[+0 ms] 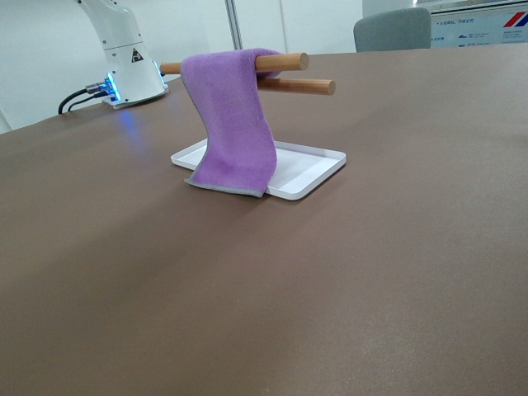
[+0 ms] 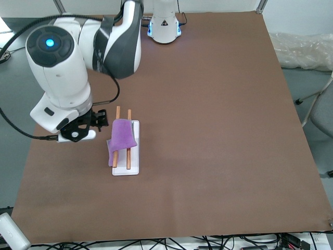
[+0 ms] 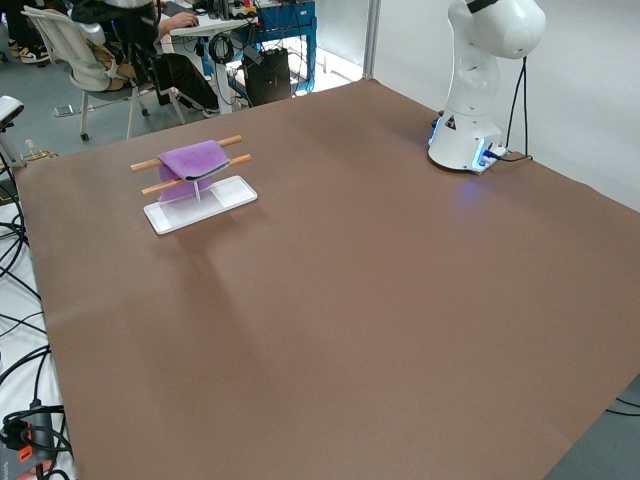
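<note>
A purple cloth [image 2: 123, 134] hangs draped over two wooden rods [image 2: 128, 161] that stand above a white tray [image 2: 125, 172]. In the top view the cloth [image 1: 227, 124] falls down the near side onto the tray [image 1: 305, 169]; in the right view the cloth [image 3: 192, 160] lies over both rods. The arm's gripper [image 2: 93, 122] is left of the rack and apart from the cloth, which hangs free; whether its fingers are open or shut is unclear.
The arm's white base [image 2: 164, 28] stands at the table's back. The brown table [image 2: 218, 130] is clear on the right and front. Cables lie along the table's near edge.
</note>
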